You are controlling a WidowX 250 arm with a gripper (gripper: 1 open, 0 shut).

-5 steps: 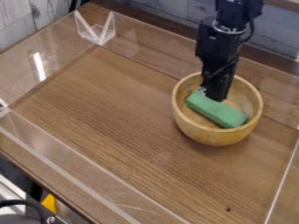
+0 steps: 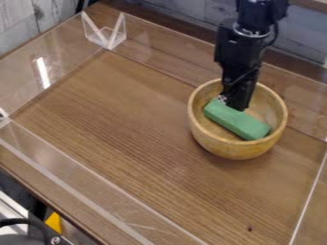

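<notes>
A yellow-orange bowl (image 2: 230,144) stands on the wooden table toward the right. A green block (image 2: 238,122) lies inside it, tilted along a diagonal. The black gripper (image 2: 227,99) reaches down from the top right to the bowl's back-left part, at the upper end of the green block. It appears shut; whether it touches the block is unclear.
A clear, V-shaped plastic piece (image 2: 106,32) stands at the back left. The wooden table (image 2: 102,134) is bare across its middle and front. A wall runs along the back, and a dark cable lies at the bottom left corner.
</notes>
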